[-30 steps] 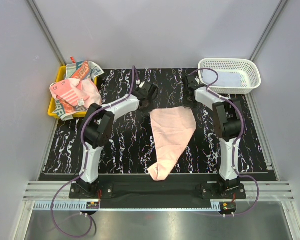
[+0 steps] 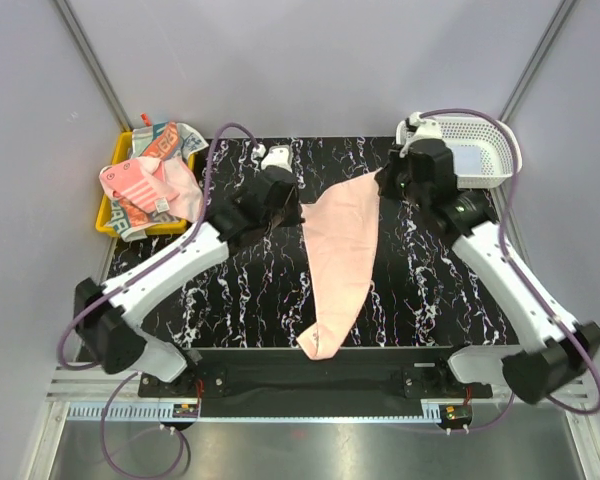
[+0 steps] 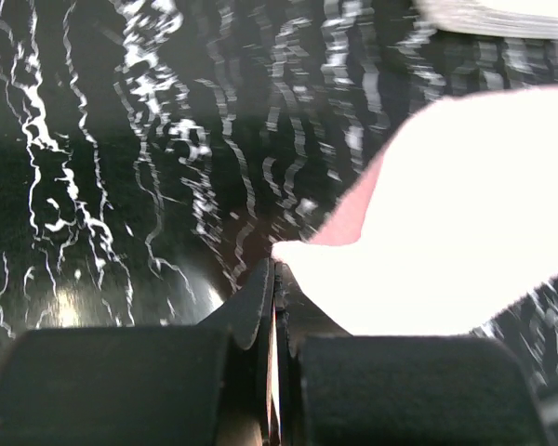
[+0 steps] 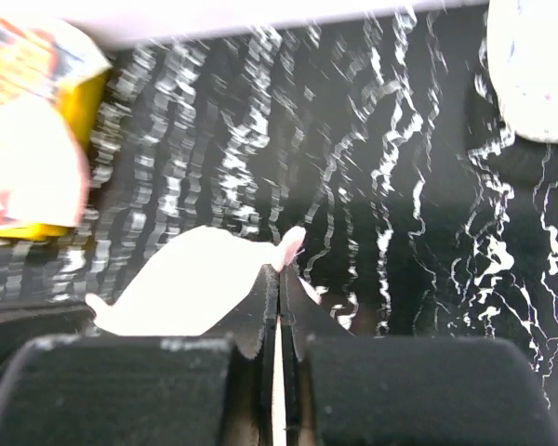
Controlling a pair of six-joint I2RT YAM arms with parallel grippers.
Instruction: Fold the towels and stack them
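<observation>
A pink towel (image 2: 340, 245) hangs raised at its far end, while its lower end lies bunched at the table's front edge. My left gripper (image 2: 301, 213) is shut on its left far corner; in the left wrist view the cloth (image 3: 400, 269) runs rightward from the fingertips. The right gripper (image 2: 382, 188) pinches the opposite corner, and a small pink tip (image 4: 290, 243) pokes up between its fingers in the right wrist view. Between the two grippers the towel's edge stretches nearly straight, its right side higher in the top view.
On the left, a yellow basket (image 2: 107, 208) holds several crumpled towels (image 2: 150, 180). A white basket (image 2: 508, 150) stands at the back right with a pale flat piece (image 2: 467, 159) inside. Black marbled table (image 2: 245, 300) is bare on both sides of the towel.
Both arms have risen toward the camera, lifting the towel's far edge with them. The right corner came up and inward, and the cloth has narrowed. The front end has barely shifted.
</observation>
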